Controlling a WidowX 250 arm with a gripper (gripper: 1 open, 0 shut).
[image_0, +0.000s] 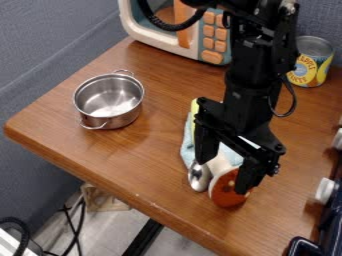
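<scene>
My black gripper (235, 150) hangs over the middle-right of the wooden table, its fingers spread open. Just below it is a red-orange round object (227, 196) with a white part beside it, partly hidden by the gripper. A light blue cloth (189, 150) with something yellow on it and a silver spoon-like item (199, 178) lie behind and left of the gripper. Whether the fingers touch the red object is unclear.
A steel pot (110, 98) stands at the left. A microwave (214, 35) is at the back, a can (310, 62) at the back right, black objects with white knobs along the right edge. The front-left table is clear.
</scene>
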